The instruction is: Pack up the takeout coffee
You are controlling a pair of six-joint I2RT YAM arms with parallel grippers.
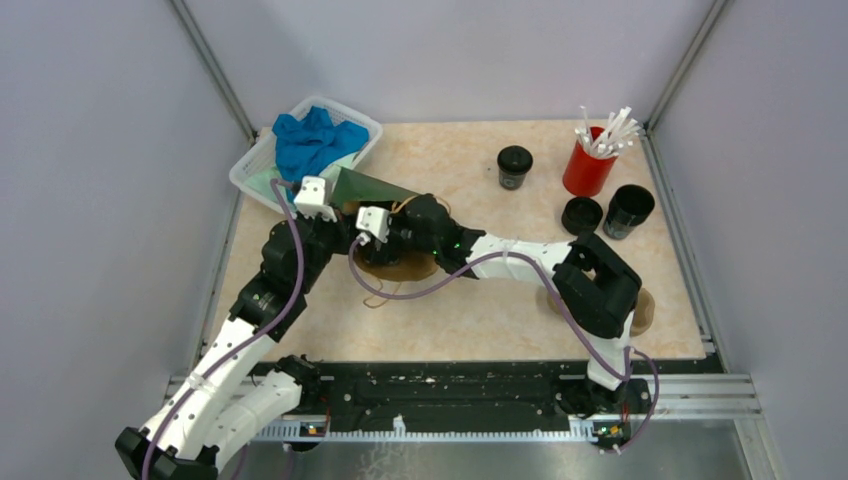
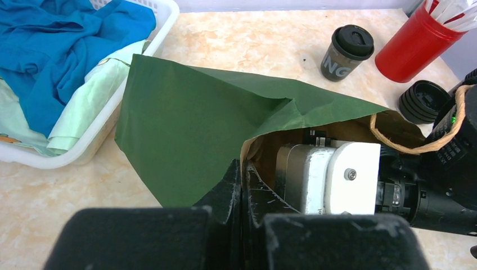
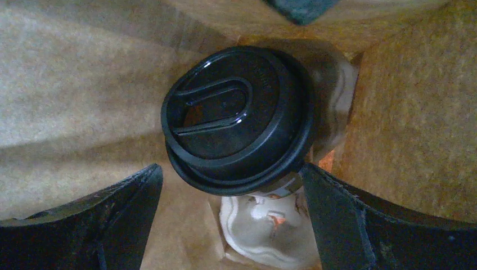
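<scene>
A green-and-kraft paper bag [image 2: 197,124] lies open in the middle of the table, its rim pinched in my left gripper, which is shut on it. My right gripper reaches into the bag, its fingers apart either side of a black-lidded coffee cup [image 3: 225,112], with no contact clearly visible. The cup stands in a moulded carrier [image 3: 264,236] inside. The top view mostly hides the bag's inside behind both wrists.
A white basket [image 1: 245,168] with cloths sits back left. A lidded cup [image 1: 514,165], red straw holder [image 1: 583,172], lid stack [image 1: 581,215] and dark cups [image 1: 628,212] stand right. The front of the table is fairly clear.
</scene>
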